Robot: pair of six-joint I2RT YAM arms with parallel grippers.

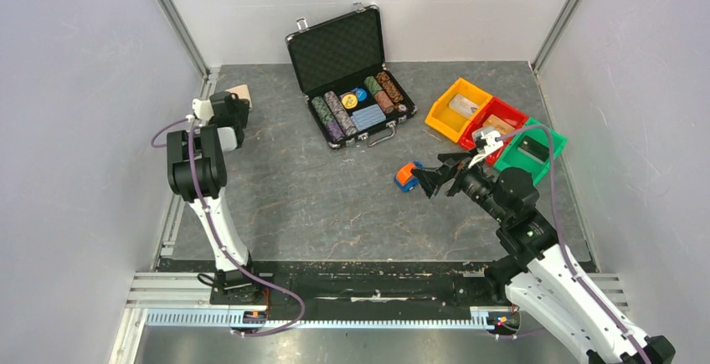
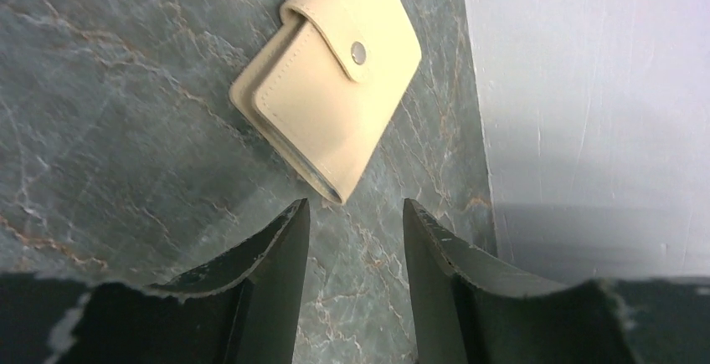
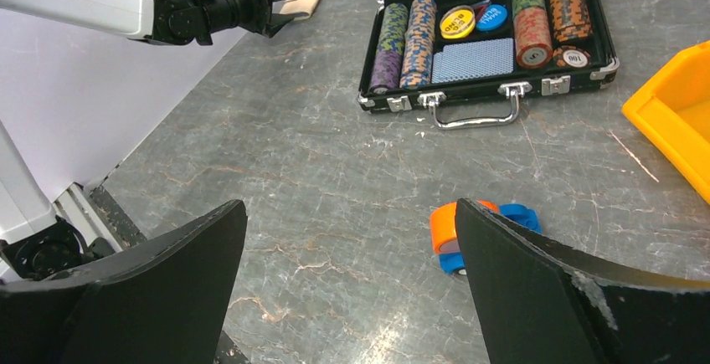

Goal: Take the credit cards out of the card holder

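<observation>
The beige card holder [image 2: 343,100], closed by a strap with a snap, lies flat on the table at the far left, partly hidden by my left arm in the top view [image 1: 241,90]. In the left wrist view it sits just beyond the fingertips of my left gripper, which are apart with nothing between them. Blue-backed cards are visible in the open chip case. My right gripper stands open over the middle right of the table, near an orange and blue object [image 3: 444,226], holding nothing.
An open chip case [image 1: 364,130] stands at the back centre. Yellow [image 1: 445,117], red and green bins sit at the right. A wall [image 2: 561,113] is close beside the card holder. The centre-left table is clear.
</observation>
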